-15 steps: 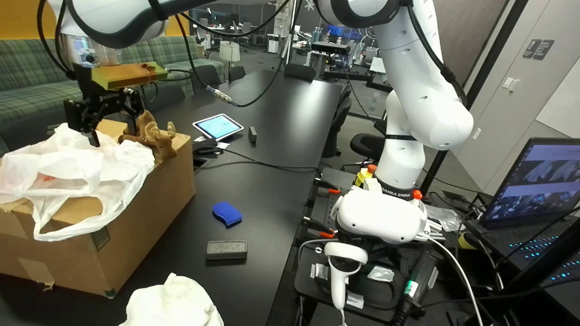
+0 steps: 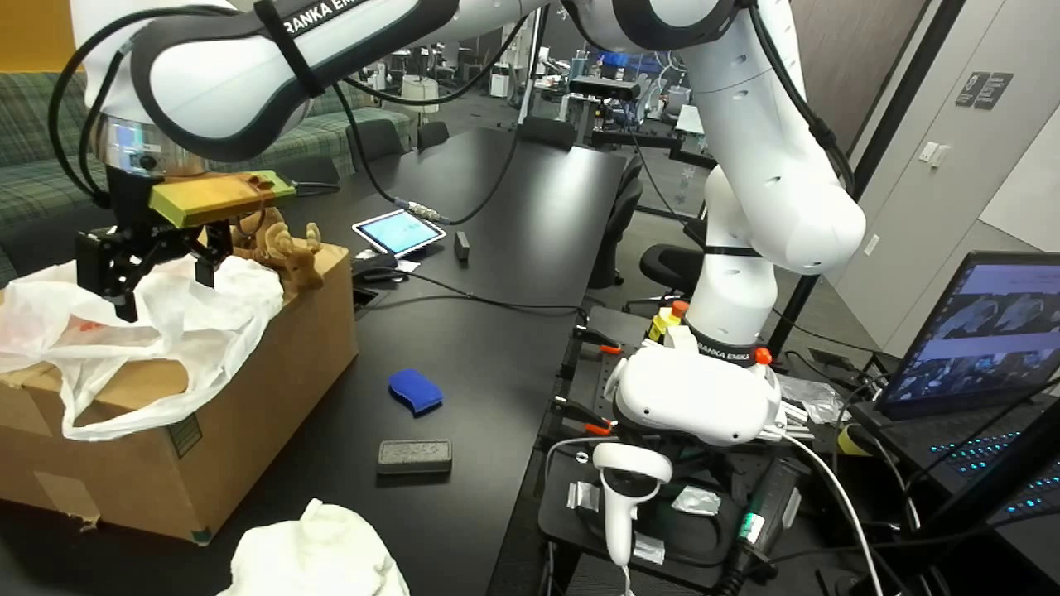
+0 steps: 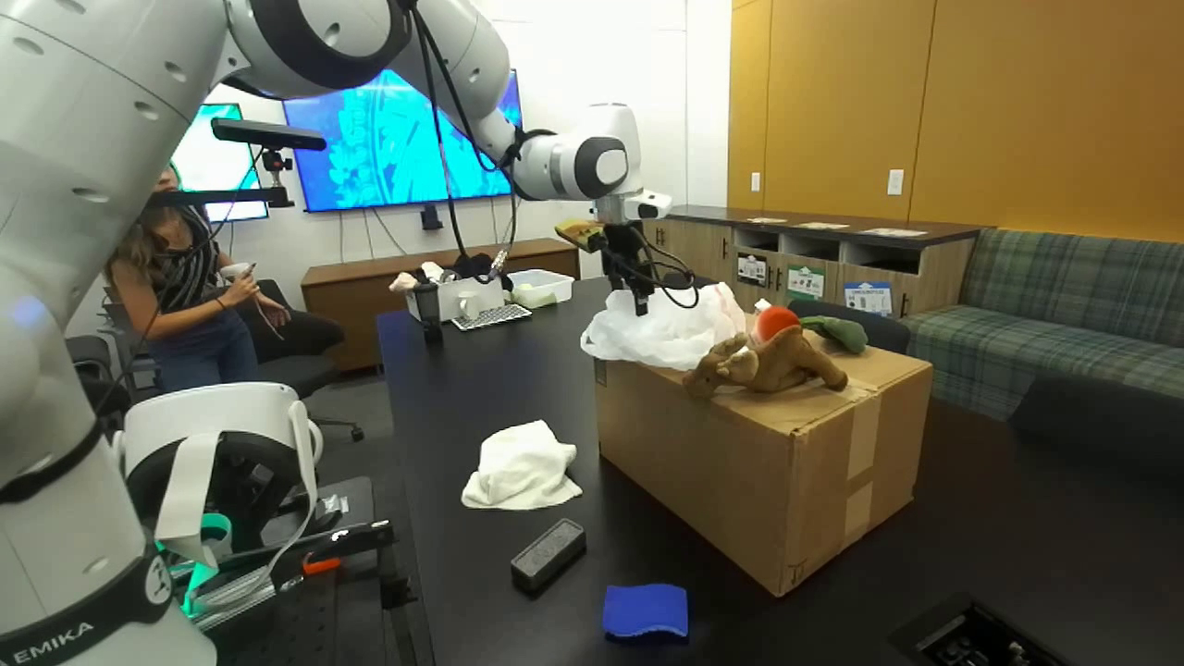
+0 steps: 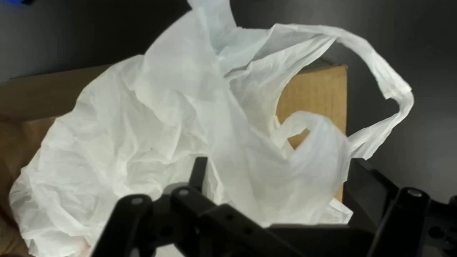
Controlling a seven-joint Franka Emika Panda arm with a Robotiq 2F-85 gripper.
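A crumpled white plastic bag (image 2: 214,308) lies on top of the cardboard box (image 2: 263,397), one handle loop hanging over the box's edge. My gripper (image 2: 166,293) is low over the bag, open, its fingertips pointing down. In the wrist view the bag (image 4: 171,111) fills the middle, and part of it lies between the widely spaced fingers. Whether a fingertip touches the plastic, I cannot tell. From the other side, the bag (image 3: 666,333) sits at the far end of the box, under the gripper.
A brown plush toy (image 3: 777,361) and a red-orange ball (image 3: 774,322) share the box top. On the black table are a blue sponge (image 2: 415,391), a dark eraser block (image 2: 414,457) and a white cloth (image 3: 522,466). A tablet (image 2: 399,233) lies farther back. Bare table surrounds the sponge.
In exterior view 1 my gripper has come down and to the left, away from the plush toy and closer over the bag. The bag lies much as before.
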